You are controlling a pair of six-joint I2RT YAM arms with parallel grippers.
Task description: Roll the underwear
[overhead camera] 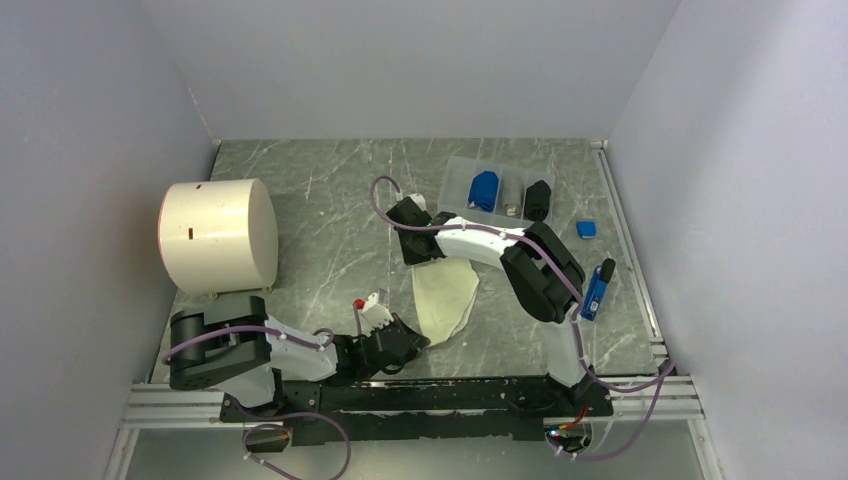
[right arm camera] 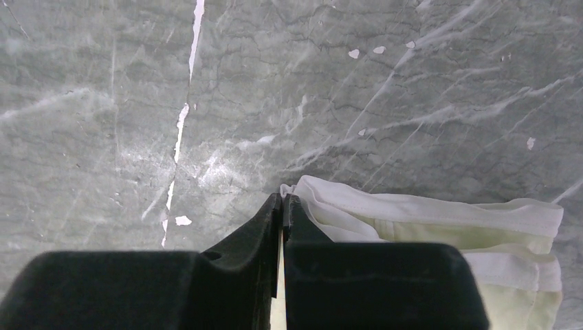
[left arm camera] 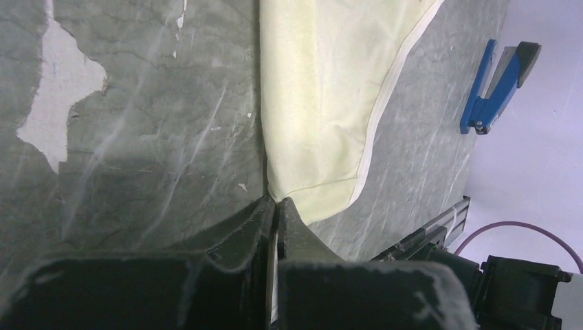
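The pale yellow underwear lies as a folded strip on the table between my two arms. In the left wrist view, the fingertips of my left gripper are shut on the near left corner of the underwear. White waistband edges of the underwear show in the right wrist view. There my right gripper is shut on the waistband's left corner. From above, the left gripper is at the cloth's near end and the right gripper at its far end, partly hidden by the arm.
A clear divided box holding rolled dark and blue cloths stands behind the right arm. A small blue item and a blue stapler lie at the right. A large white cylinder stands at the left. The table's middle-left is bare.
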